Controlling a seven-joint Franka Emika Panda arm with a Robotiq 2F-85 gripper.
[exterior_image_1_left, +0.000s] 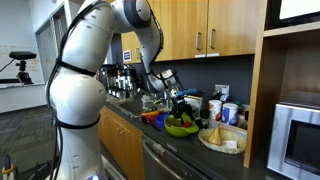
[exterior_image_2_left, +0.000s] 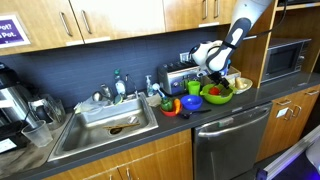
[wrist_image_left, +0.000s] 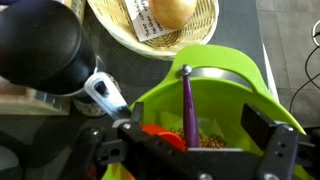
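In the wrist view my gripper stands open above a green bowl, its two dark fingers spread to either side. Between them, with space on both sides, shows a slim purple stick-like thing with a silver tip, lying across the bowl's rim. Inside the bowl are something red and small brownish pieces. Exterior view 1 has the gripper low over the bowl, where its fingertips are hard to make out.
A wicker basket holding a round tan item lies beside the bowl. A black cylindrical thing stands close on the other side. The sink and toaster oven are farther off along the counter.
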